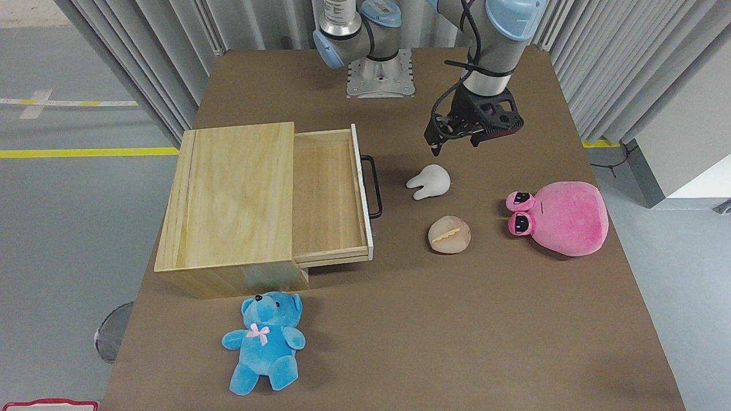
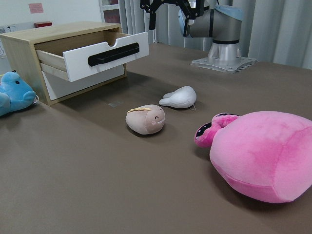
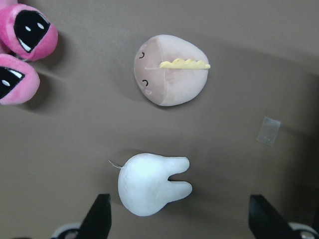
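Observation:
My gripper (image 1: 453, 140) hangs over the table behind the white rabbit-eared plush (image 1: 429, 182), its fingertips (image 3: 99, 219) wide apart at the bottom of the wrist view with nothing between them. A round beige plush (image 1: 449, 234) with a yellow crest lies in front of the white one. A pink plush (image 1: 569, 216) with two eye stalks lies to the right. The wooden cabinet (image 1: 226, 198) has its drawer (image 1: 325, 198) pulled out, empty as far as the front view shows, with a black handle (image 1: 377, 195).
A blue teddy bear (image 1: 267, 349) lies in front of the cabinet. The robot base (image 1: 380, 82) is at the back of the table (image 1: 493, 329). The front right of the table is clear.

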